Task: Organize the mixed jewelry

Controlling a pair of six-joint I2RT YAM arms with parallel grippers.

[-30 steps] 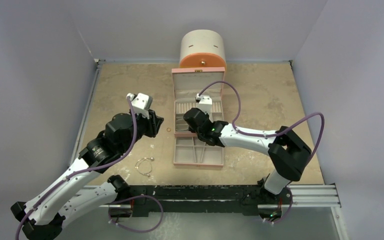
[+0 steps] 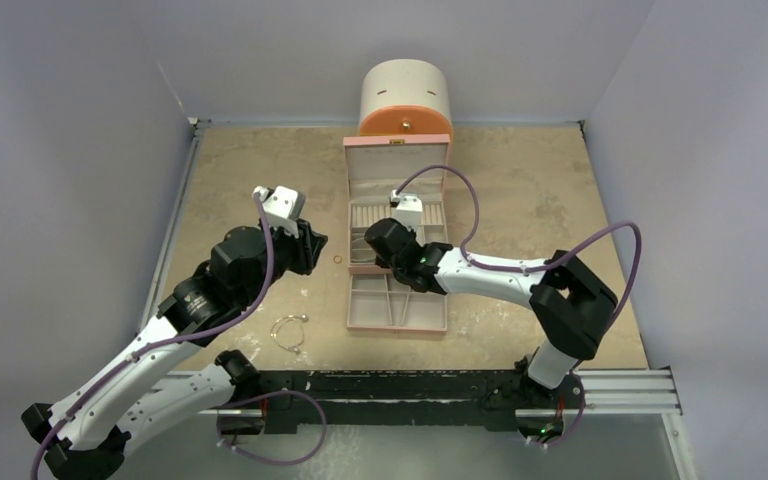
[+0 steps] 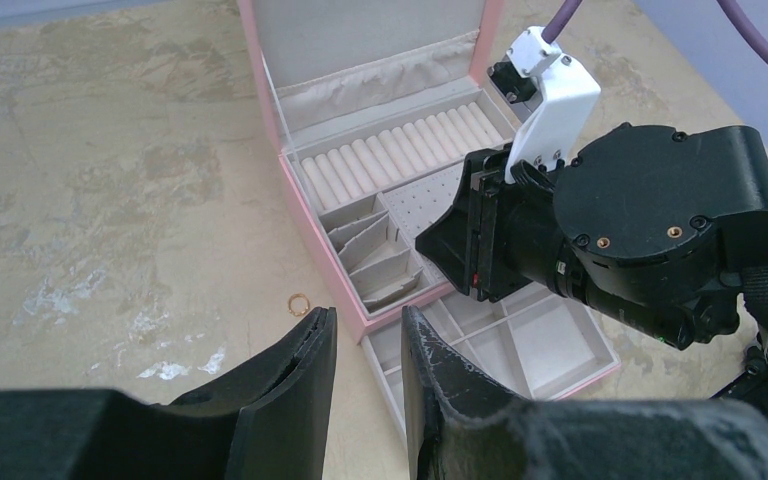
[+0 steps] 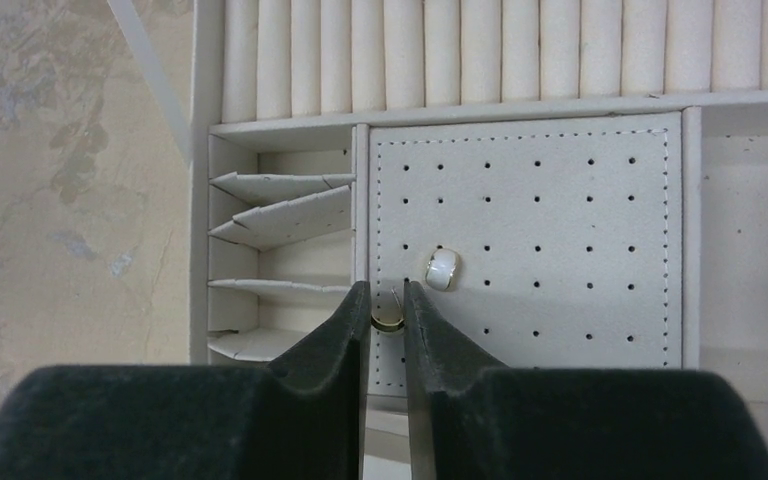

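The open pink jewelry box (image 2: 397,329) stands at the middle of the table, lid raised and lower drawer out. My right gripper is over its dotted pad (image 4: 560,300), fingers a narrow gap apart. A small gold earring (image 4: 388,322) with a thin post shows between these fingertips; whether they grip it cannot be told. Right beside them on the pad is a white-and-gold earring (image 4: 441,269). Left of the box, my left gripper hangs with parted fingers and nothing between them. A gold ring (image 3: 298,304) lies on the table by the box.
A bangle (image 2: 288,332) with ball ends rests on the table at the front left. Behind the box stands a white-and-orange round-topped container (image 2: 405,90). Slotted pockets (image 4: 280,290) border the pad on the left, and ring rolls (image 4: 500,50) run behind it. The table's right side is clear.
The right arm has shifted slightly to the left and settled over the box. My left arm has stayed in place, as have the ring and bangle.
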